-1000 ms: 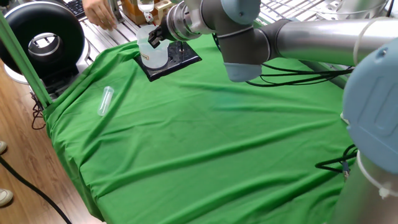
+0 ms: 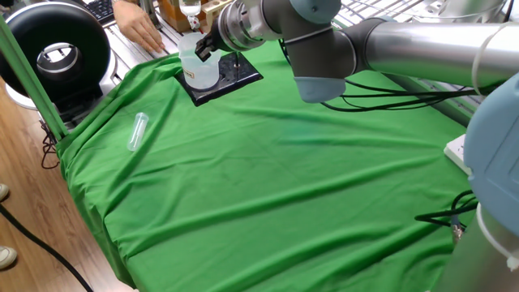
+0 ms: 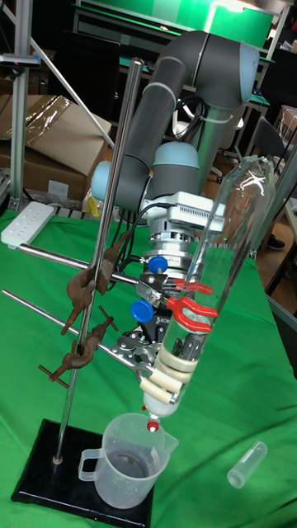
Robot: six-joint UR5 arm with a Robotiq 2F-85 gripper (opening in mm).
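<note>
At the far edge of the green cloth, my gripper (image 2: 206, 49) reaches in beside the beaker and the funnel's lower end. Its dark fingers look close to them, but whether they touch anything is unclear. In exterior view 3 the gripper is mostly hidden behind the glass separating funnel (image 3: 219, 255), which leans in red-tipped clamps. Below the funnel's red-and-white stopcock (image 3: 153, 424), a translucent beaker (image 3: 132, 468) with a handle stands on the black stand base (image 3: 44, 466). A clear tube (image 2: 139, 131) lies loose on the cloth, well away from the gripper.
The metal stand rod (image 3: 106, 202) and rusty clamps (image 3: 83, 347) stand close to the arm. A person's hand (image 2: 138, 26) rests near the far edge. Black cables (image 2: 397, 99) hang beneath the arm. The cloth's middle (image 2: 268, 178) is bare.
The arm's upper joints and its base section have shifted slightly to the right, while the gripper stays nearly in place. The person's hand has come down and right. Beaker and tube have not moved.
</note>
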